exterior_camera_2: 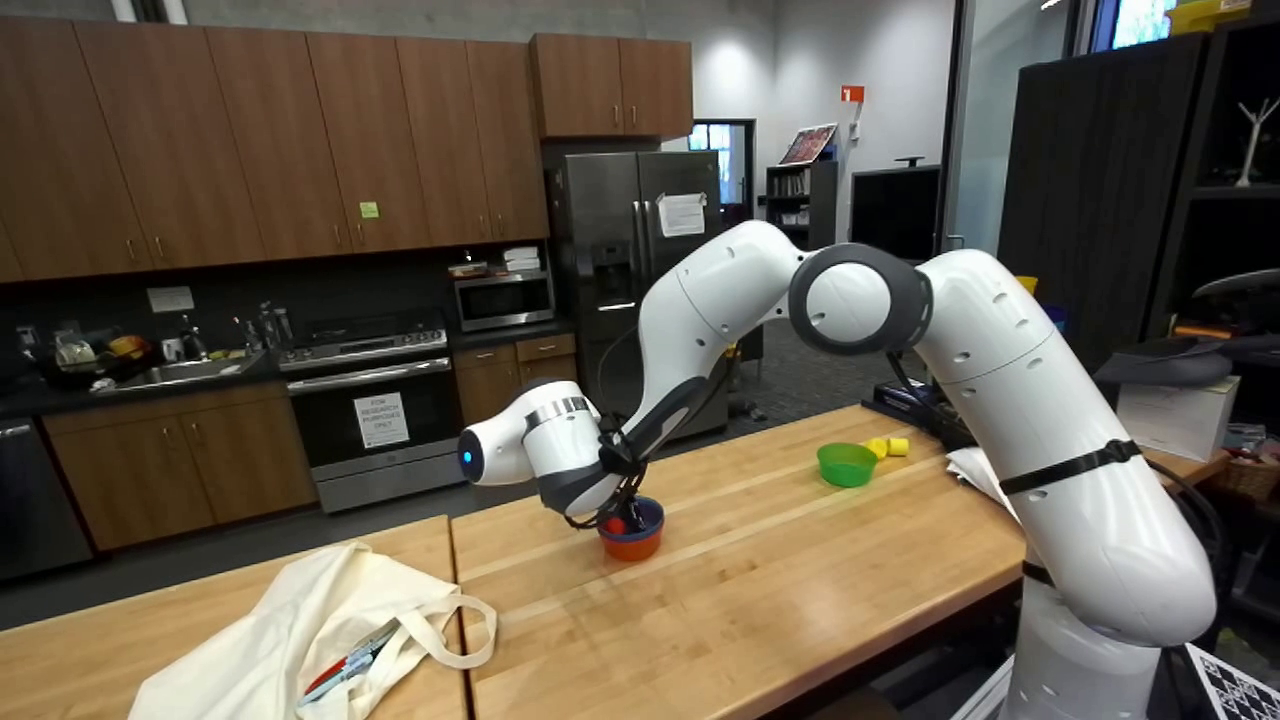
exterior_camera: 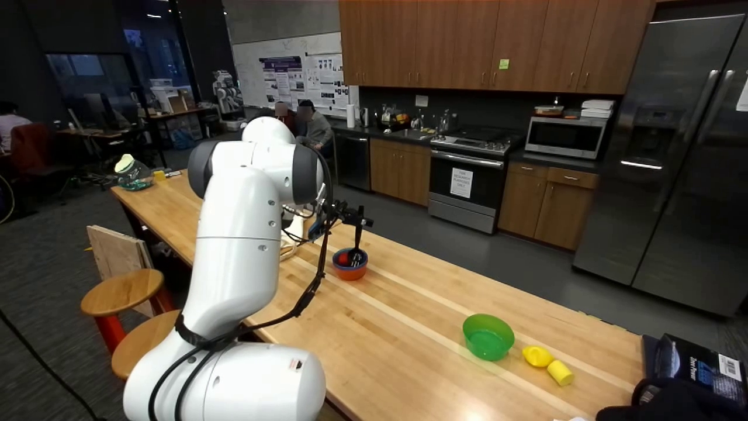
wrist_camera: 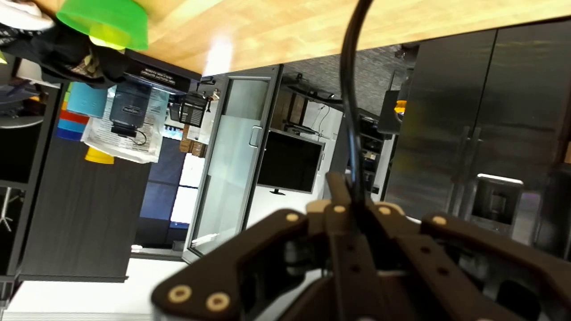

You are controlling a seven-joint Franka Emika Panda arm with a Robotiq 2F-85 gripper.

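A black long-handled utensil (exterior_camera: 357,242) hangs nearly upright, its head down inside an orange bowl (exterior_camera: 349,272) with a blue inside. Its dark handle (wrist_camera: 349,91) runs between the fingers in the wrist view, and my gripper is shut on it. A red thing (exterior_camera: 343,259) lies in the bowl beside the utensil's head; its shape is hard to make out. In exterior view 2 the arm partly covers the orange bowl (exterior_camera_2: 631,548). What the utensil's head looks like is mostly hidden.
Farther along the table stand a green bowl (exterior_camera: 488,337), a yellow lemon-like thing (exterior_camera: 537,355) and a yellow cylinder (exterior_camera: 560,372). A cream cloth bag (exterior_camera_2: 288,630) lies on the adjoining table. Bare wood separates the two bowls.
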